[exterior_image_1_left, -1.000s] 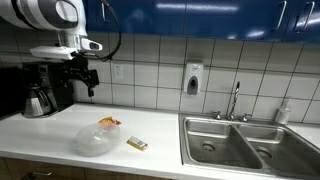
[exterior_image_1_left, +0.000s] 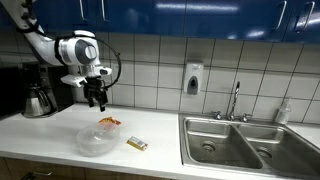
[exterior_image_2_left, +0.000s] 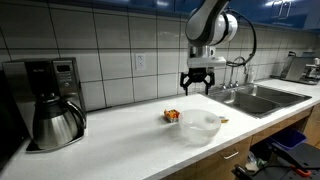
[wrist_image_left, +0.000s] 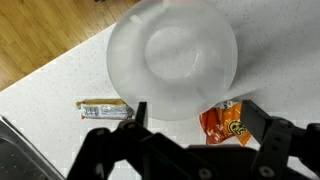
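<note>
A translucent white bowl (exterior_image_1_left: 98, 140) rests on the counter near its front edge. Just behind it lies an orange snack packet (exterior_image_1_left: 109, 121), and a small wrapped bar (exterior_image_1_left: 137, 144) lies to its right. My gripper (exterior_image_1_left: 97, 105) hangs above the counter, behind and above the bowl. In the wrist view the fingers (wrist_image_left: 137, 115) stand wide apart, so the gripper is open with nothing between them. From above, the bowl (wrist_image_left: 172, 58) fills the upper middle, the orange packet (wrist_image_left: 226, 123) sits beside the right finger, and the bar (wrist_image_left: 104, 109) lies left.
A steel double sink (exterior_image_1_left: 235, 143) with a faucet is set into the right of the counter. At the left end stands a coffee maker with a steel jug (exterior_image_2_left: 58, 121). Bare counter (exterior_image_2_left: 120, 135) lies between the jug and the bowl.
In exterior view 1 the arm has come down and slightly right, bringing the gripper lower towards the orange packet. The bowl, packet and bar have stayed in place.
</note>
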